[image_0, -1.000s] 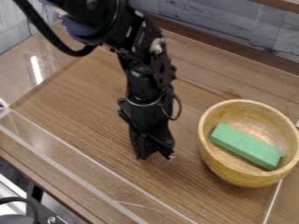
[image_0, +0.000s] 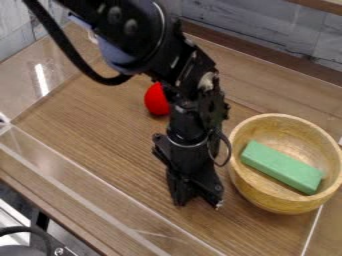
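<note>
The black robot arm reaches down from the upper left, and its gripper (image_0: 187, 192) is low over the wooden table, just left of a yellow bowl (image_0: 274, 200). The fingertips are dark and hard to make out; the gripper looks shut, with nothing visible in it. A green block (image_0: 281, 167) lies inside the bowl. Behind the arm, a red round object (image_0: 156, 98) is partly hidden.
The wooden table (image_0: 80, 140) is clear on the left and front. A pale wall runs along the back. A dark cable loops at the lower left corner.
Over the last second the arm shifted right toward the bowl. The red object came into partial view behind it. The bowl and block look unmoved.
</note>
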